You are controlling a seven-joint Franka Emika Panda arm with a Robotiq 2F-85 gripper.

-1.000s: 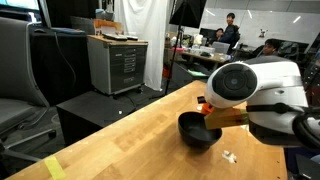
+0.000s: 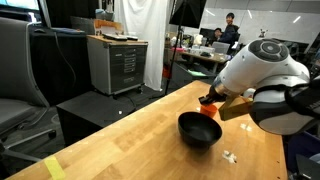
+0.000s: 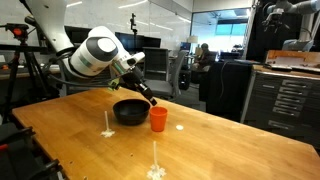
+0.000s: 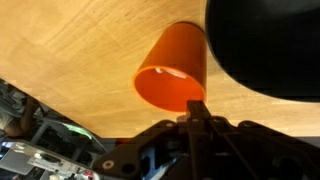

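An orange cup (image 3: 158, 119) stands on the wooden table, right beside a black bowl (image 3: 131, 111). From above, the wrist view shows the cup (image 4: 178, 60) with a small pale piece inside it, and part of the bowl (image 4: 275, 45) at the upper right. My gripper is shut, its dark fingertips close to the cup's rim; nothing shows between them. In exterior view 1 the gripper (image 2: 208, 99) is just above the cup, behind the bowl (image 2: 199, 132). Whether the fingers touch the rim cannot be told.
White spoon-like pieces lie on the table, one at the front (image 3: 156, 167) and one left of the bowl (image 3: 107, 127). A small white bit (image 3: 180, 127) is right of the cup. The table's right half is clear in exterior view 2.
In exterior view 1 the arm's wrist has shifted right and up, and the gripper tilts more. The gripper tip has risen slightly near the cup. The bowl appears unmoved.
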